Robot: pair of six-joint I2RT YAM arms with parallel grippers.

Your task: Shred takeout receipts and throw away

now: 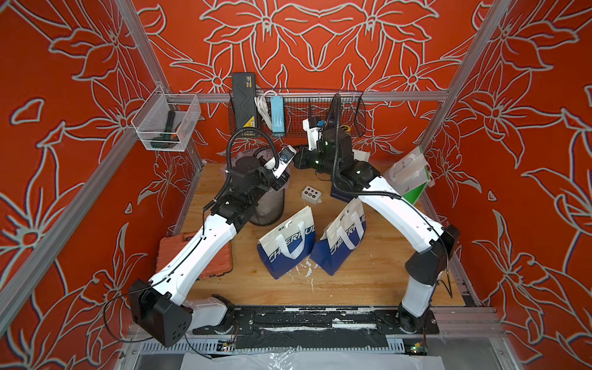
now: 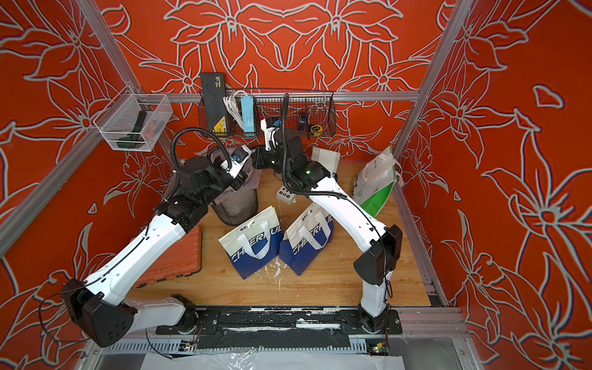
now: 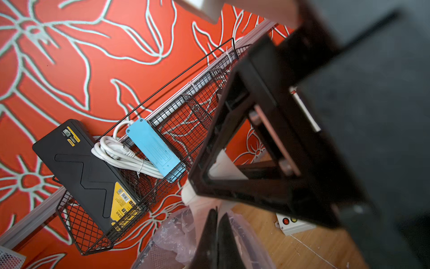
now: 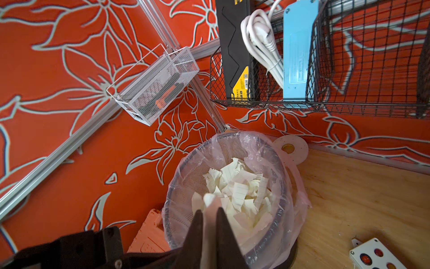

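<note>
White paper (image 3: 199, 207) shows at the tips of my left gripper, which is shut; whether it pinches the paper cannot be told. My right gripper is shut on a thin pale strip of paper (image 4: 208, 198), seen nearly edge-on between its fingers. The two grippers face each other closely above the bin's right side in the top views. Torn pieces of white paper (image 4: 241, 192) lie heaped inside the round mesh bin (image 1: 269, 209), which has a clear pinkish bag (image 4: 286, 210) over its rim.
Two blue-and-white bags (image 1: 285, 256) (image 1: 331, 254) stand at the table's front middle, small white scraps (image 1: 308, 269) between them. A button box (image 1: 311, 195) sits behind. An orange case (image 1: 212, 262) lies left. A wire basket (image 2: 271, 117) hangs on the back wall.
</note>
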